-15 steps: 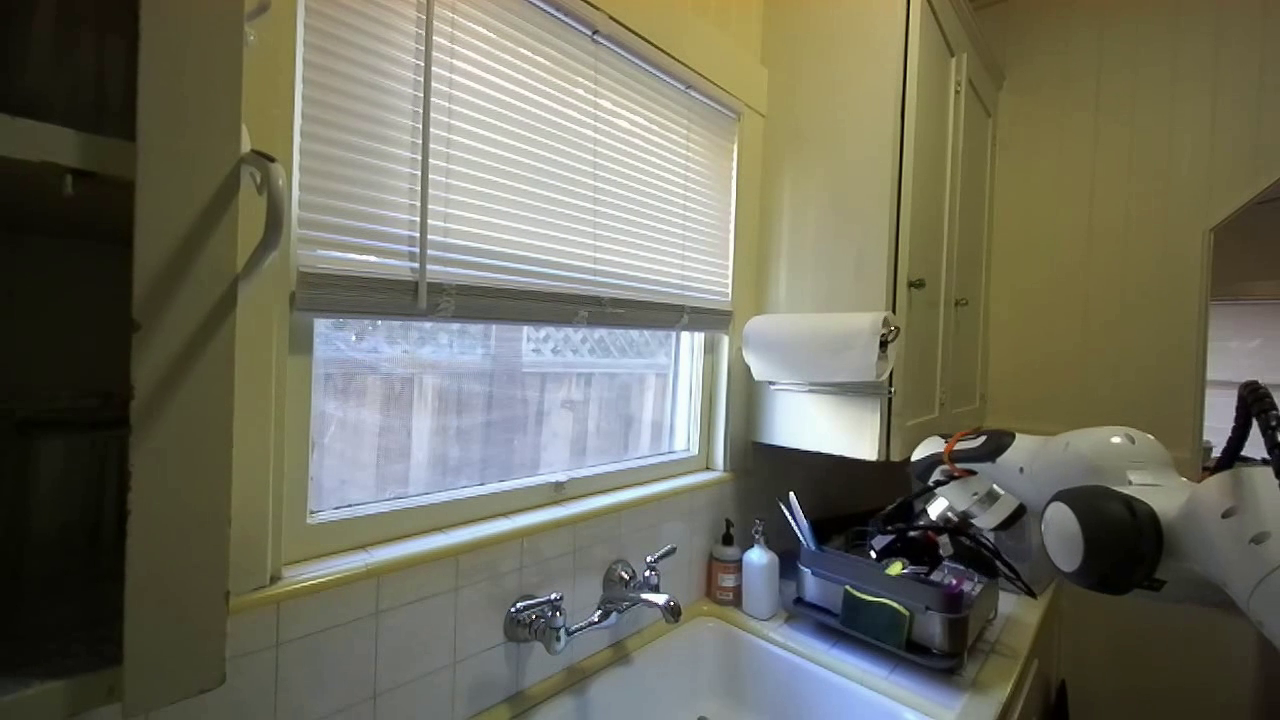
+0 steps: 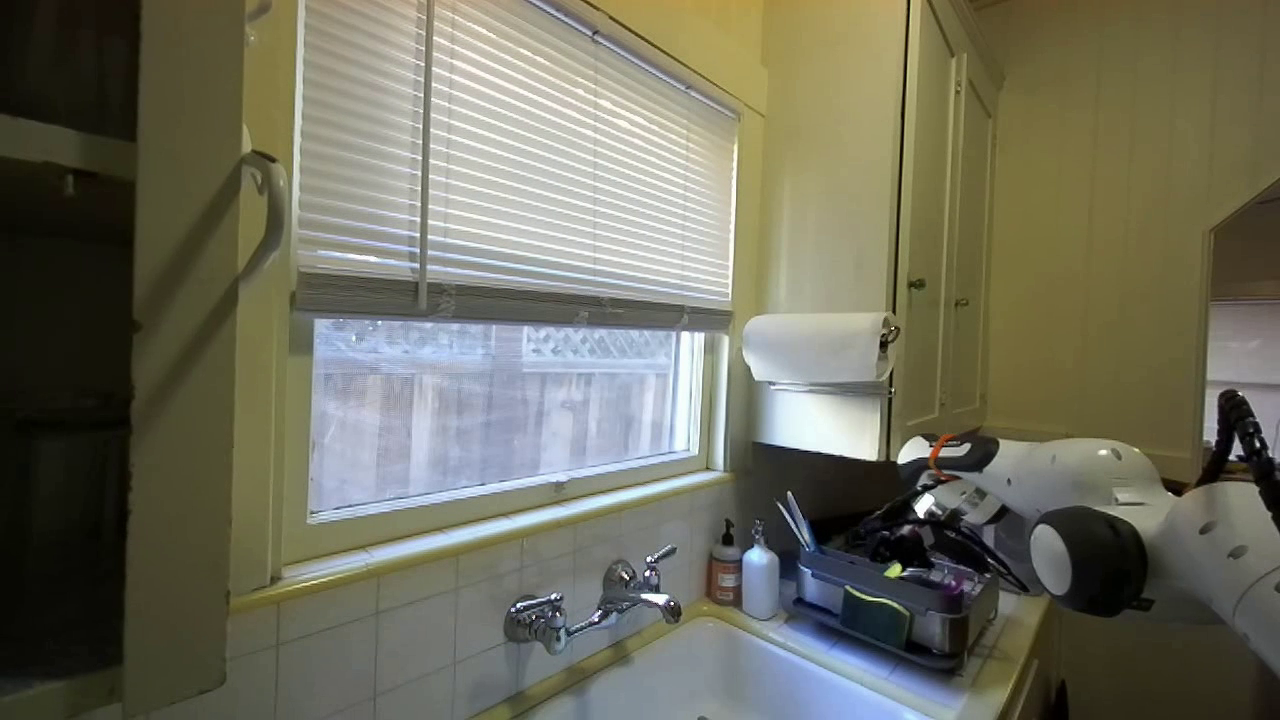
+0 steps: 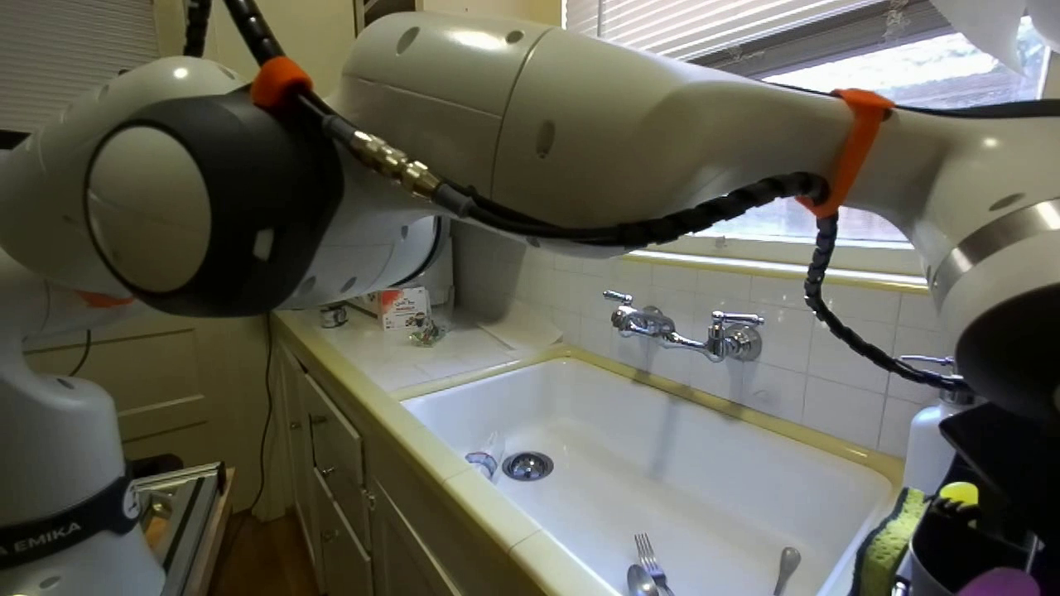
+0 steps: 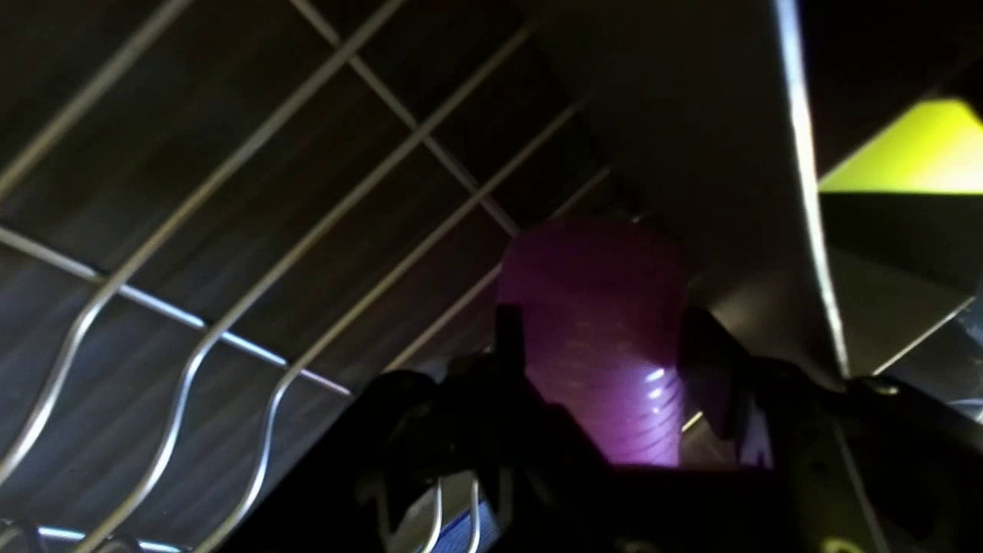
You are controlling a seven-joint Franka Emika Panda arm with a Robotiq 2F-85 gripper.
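A purple, rounded object (image 4: 594, 276) with a ribbed, shiny lower part fills most of the space between the fingers of my gripper in the wrist view. The dark fingers stand apart, one on each side of it; whether they press on it is too dark to tell. Below it are the wires of a dish rack (image 4: 249, 299), and a dark wall (image 4: 709, 184) stands close on its right. In exterior view 1 my hand reaches down into the grey dish rack (image 2: 828, 584) on the counter, its fingertips hidden among cables and rack contents.
A sponge (image 2: 876, 617) hangs on the rack's front. Two soap bottles (image 2: 759, 578) stand beside it, under a paper towel roll (image 2: 816, 347). The sink (image 3: 686, 447) holds a fork (image 3: 648, 558) and other cutlery. A box and a few small things stand on the counter (image 3: 437, 358) beyond the sink.
My arm has shifted slightly left in exterior view 1, with the hand lower and further into the rack. The rack and bottles stand where they were.
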